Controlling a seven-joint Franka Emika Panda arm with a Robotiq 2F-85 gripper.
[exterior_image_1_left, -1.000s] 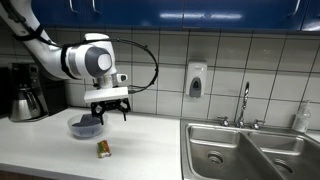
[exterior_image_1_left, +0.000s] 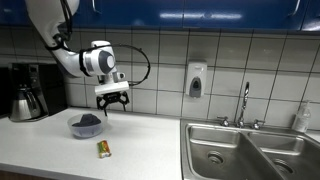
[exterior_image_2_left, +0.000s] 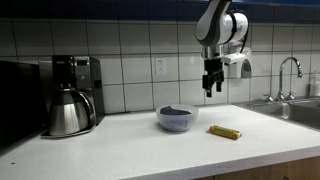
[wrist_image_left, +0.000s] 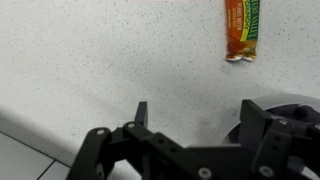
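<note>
My gripper stands open above the counter, its two fingers wide apart and nothing between them. A small orange, green and yellow packet (wrist_image_left: 240, 28) lies at the top of the wrist view, beyond the fingertips. In exterior view 1 this packet (exterior_image_1_left: 104, 149) rests on the counter in front of and below the gripper (exterior_image_1_left: 114, 104). The pale bowl (exterior_image_2_left: 176, 124) with a dark thing (exterior_image_2_left: 176, 111) in it stands left of the packet (exterior_image_2_left: 225, 132) in exterior view 2. Only part of the bowl's rim (wrist_image_left: 290, 99) shows in the wrist view, behind the right finger.
A coffee maker (exterior_image_2_left: 78, 92) with a steel jug stands on the left. To the right, a double sink (exterior_image_1_left: 221, 151) with a tap (exterior_image_1_left: 243, 103) is set in the counter. A soap dispenser (exterior_image_1_left: 196, 79) hangs on the tiled wall. White counter (exterior_image_1_left: 150, 140) lies bare between packet and sink.
The arm has drawn back toward the tiled wall, and the gripper now appears slightly higher in exterior view 1. Bowl and packet have stayed where they were.
</note>
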